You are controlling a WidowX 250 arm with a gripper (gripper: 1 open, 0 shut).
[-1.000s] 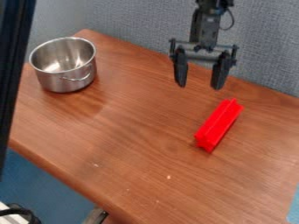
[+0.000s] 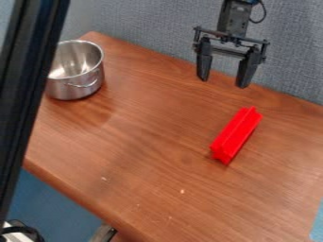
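Observation:
A long red block (image 2: 235,134) lies at an angle on the right part of the wooden table. Above and behind it, near the back wall, my black gripper (image 2: 225,74) hangs open, its two fingers apart with nothing between them. A steel pot (image 2: 74,76) with a side handle stands at the back left of the table.
My dark arm (image 2: 18,85) fills the left edge of the view. The middle and front of the table are clear. The grey wall (image 2: 145,28) runs behind the table.
My gripper has moved up and slightly to the right over the last second, still open. The red block and the pot have not moved.

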